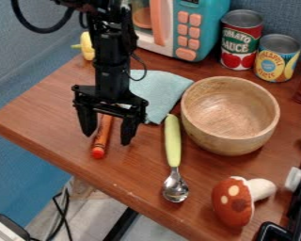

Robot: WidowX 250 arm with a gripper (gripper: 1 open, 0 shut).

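Note:
My black gripper (106, 127) hangs over the table's left part, its two fingers open and spread either side of an orange stick-like object (101, 141), which lies lengthwise on the wood beneath it. The fingertips sit a little above or beside the stick; whether they touch the table is hard to tell.
On the wooden table (40, 122) are a blue cloth (161, 89), a wooden bowl (229, 132), a green-handled spoon (173, 151), a toy mushroom (235, 198), two cans (240, 42) and a toy microwave (191, 28) behind. The left table area holds the orange stick and, at the back, a yellow toy.

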